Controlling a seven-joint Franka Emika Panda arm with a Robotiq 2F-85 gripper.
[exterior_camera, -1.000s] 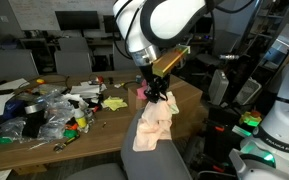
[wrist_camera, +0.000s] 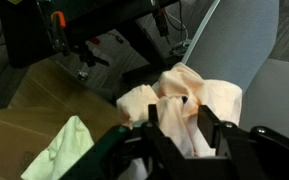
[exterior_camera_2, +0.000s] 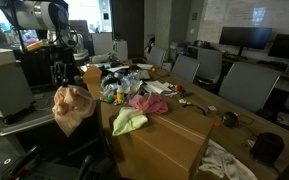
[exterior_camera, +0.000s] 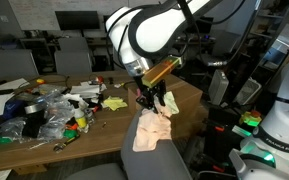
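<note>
A pale pink cloth (exterior_camera: 154, 128) drapes over the top of a grey chair back (exterior_camera: 142, 162) in exterior view 1. Exterior view 2 shows the same cloth (exterior_camera_2: 73, 108) hanging in folds beneath the arm. My gripper is right over it in the wrist view, its dark fingers apart on either side of a raised fold. Whether both fingers touch the fold cannot be made out. Part of the cloth's lower edge is hidden behind the gripper in the wrist view.
A wooden table (exterior_camera: 59, 151) beside the chair carries plastic bags (exterior_camera: 59, 118), bottles and other clutter. A pale green cloth (exterior_camera_2: 128, 121) and a darker pink cloth (exterior_camera_2: 149, 103) lie on the table. Several more chairs stand behind it.
The fingers look wider apart than before. The cloth has come down a little and bunches lower around the chair top. The arm has shifted only slightly.
</note>
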